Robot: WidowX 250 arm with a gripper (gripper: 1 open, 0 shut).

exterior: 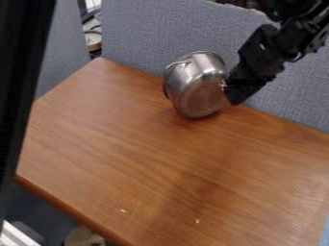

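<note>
A steel pot point(195, 85) lies tipped on its side on the wooden table point(154, 173), near the back edge by the grey partition. The black gripper point(237, 88) is at the pot's right side, touching or very close to it. Its fingers are partly hidden in shadow and against the pot, so whether anything is between them cannot be seen.
Grey fabric partitions point(148, 34) border the table at the back and left. The front and middle of the table are clear. A dark vertical shape fills the left edge of the view.
</note>
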